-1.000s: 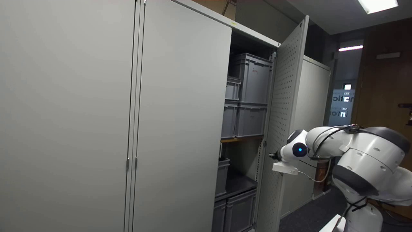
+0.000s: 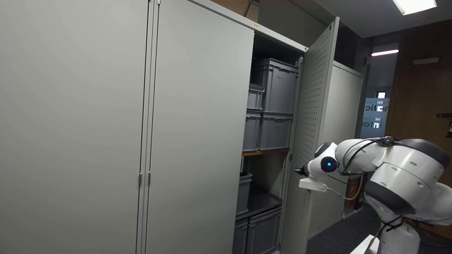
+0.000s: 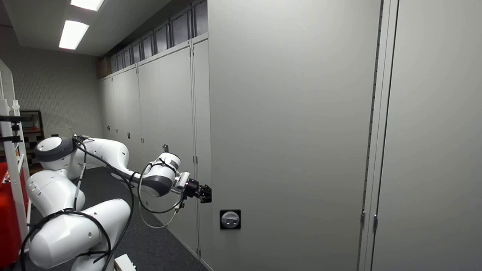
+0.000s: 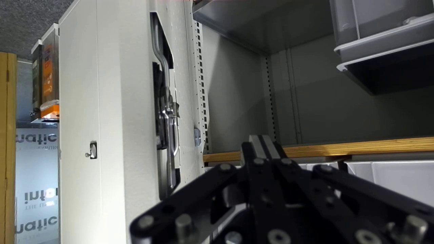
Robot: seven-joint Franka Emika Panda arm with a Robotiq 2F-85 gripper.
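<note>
A tall grey cabinet has its right door swung wide open, its perforated inner face towards the shelves. My gripper is in front of that inner face in exterior view 1; whether it touches cannot be told. From the other side, the gripper shows at the edge of the door, whose round handle is below and to the right. In the wrist view the gripper has its fingers together with nothing visible between them. The door's latch mechanism lies left of the fingertips.
Grey bins fill the upper shelves. Another bin sits inside at the upper right of the wrist view, beside bare shelf space. The cabinet's left door is closed. A neighbouring cabinet stands behind the open door.
</note>
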